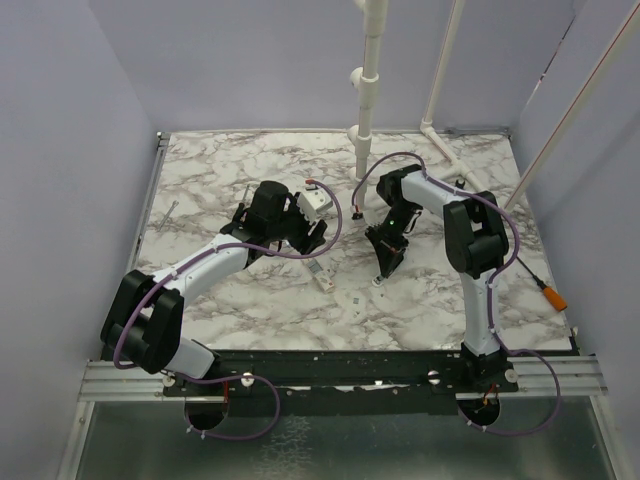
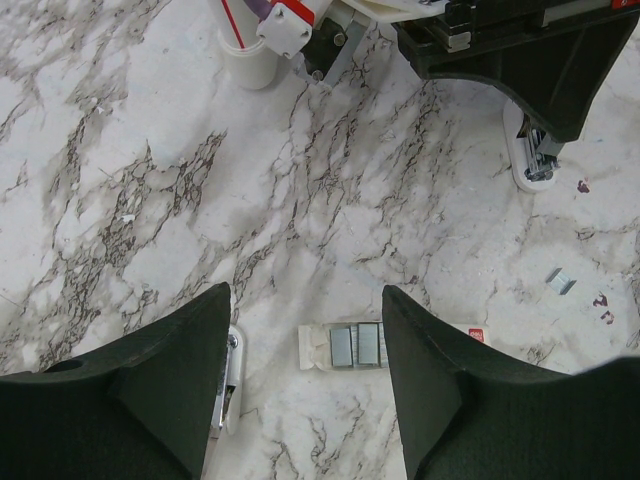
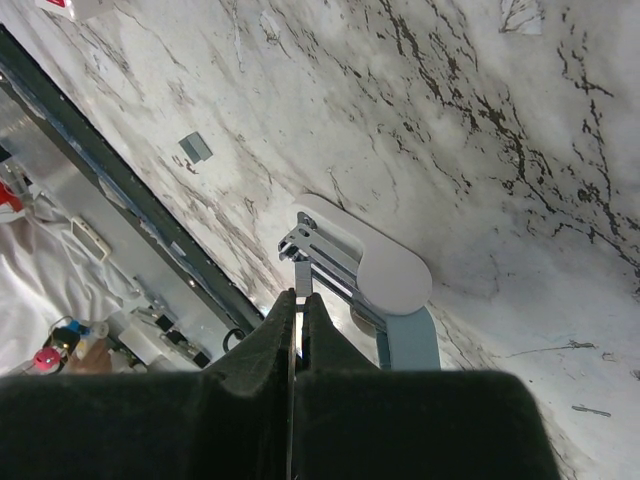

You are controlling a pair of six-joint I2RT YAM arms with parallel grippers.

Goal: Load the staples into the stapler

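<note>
My right gripper is shut just over the white stapler [image 3: 390, 270], its tips at the open metal channel, where a thin grey strip shows; whether they hold it I cannot tell. In the left wrist view the stapler [image 2: 530, 175] is partly hidden under the right arm. My left gripper stands open above the table, nothing between its fingers. Below it lies a case [image 2: 315, 345] with grey staple strips [image 2: 367, 345]. A loose grey piece [image 3: 195, 146] lies near the front edge.
A metal-and-white tool [image 2: 232, 380] lies by the case. A white cup [image 2: 250, 72] stands behind. An orange-handled tool [image 1: 553, 296] lies at the right. The marble table's front left is clear.
</note>
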